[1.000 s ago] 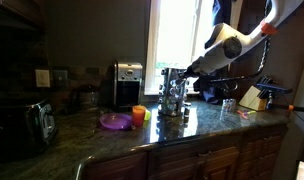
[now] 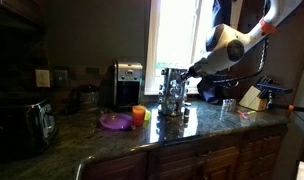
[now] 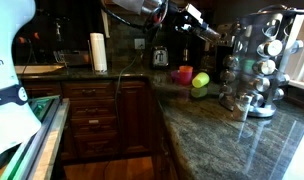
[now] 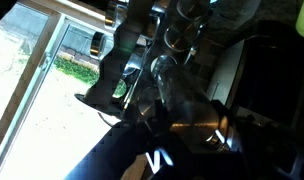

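Observation:
My gripper (image 2: 183, 77) is at the top of a shiny metal rack (image 2: 172, 95) holding several small jars, beside the window. In the wrist view its fingers are shut around a clear, shiny object (image 4: 187, 98), perhaps a small jar; glare and shadow hide its exact shape. The rack (image 4: 120, 62) is at the upper middle of that view, close to the held object. From the other side, the same rack (image 3: 255, 65) stands upright on the counter, jars in its tiers. A small jar with a metal lid (image 3: 241, 108) is on the counter beside it.
On the counter (image 2: 142, 138) are a purple plate (image 2: 116, 122), an orange cup (image 2: 138, 115) and a yellow-green object (image 3: 200, 80). A coffee machine (image 2: 128, 85) stands by the wall, a knife block (image 2: 254, 99) farther right. The counter's front stretch is clear.
The arm and gripper have shifted very slightly at the top of the rack. Nothing on the counter has visibly moved.

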